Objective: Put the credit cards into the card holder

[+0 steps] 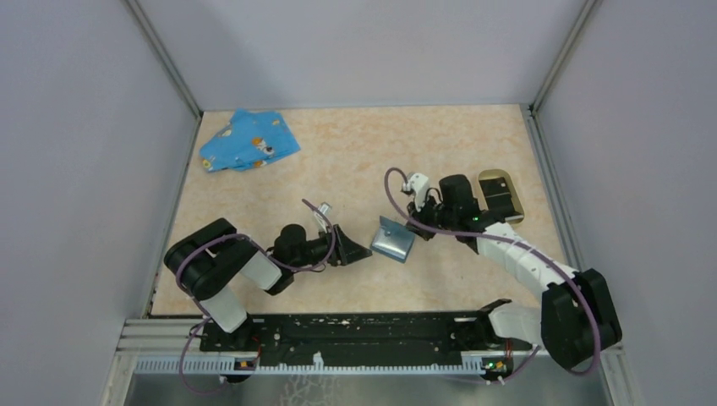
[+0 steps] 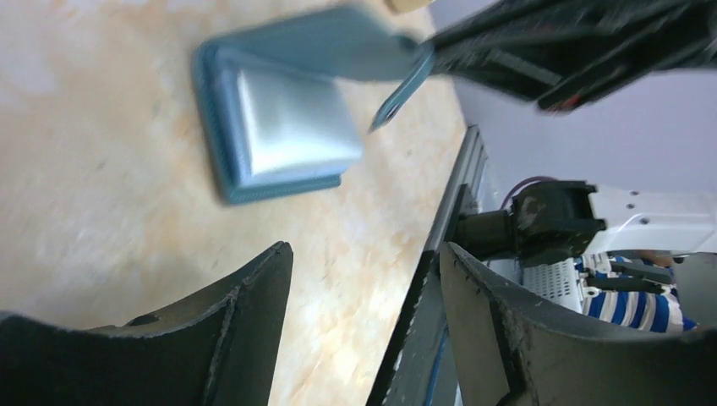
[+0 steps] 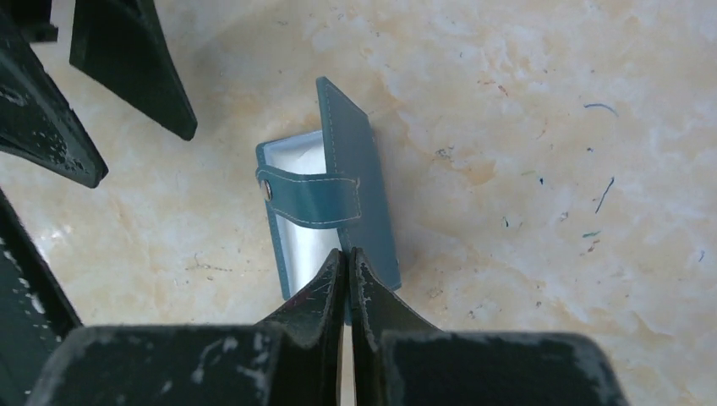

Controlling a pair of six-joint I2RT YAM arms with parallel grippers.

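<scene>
The blue card holder [image 1: 394, 240] lies in the middle of the table. Its cover [image 3: 359, 169] stands raised on the back side, with the snap strap [image 3: 313, 200] jutting toward the front across the clear sleeve [image 3: 304, 254]. My right gripper is shut on the cover's near edge. In the left wrist view the raised cover [image 2: 330, 42] is blurred, and the sleeve shines beneath it. To the left of the holder, my left gripper is open, empty, and apart from it. Dark flat cards [image 1: 500, 196] appear to sit in a tan tray [image 1: 482, 205] at the right.
A blue patterned cloth [image 1: 250, 140] lies at the back left. Bare table surrounds the holder, especially behind it. The right arm reaches across the space between the holder and the tray.
</scene>
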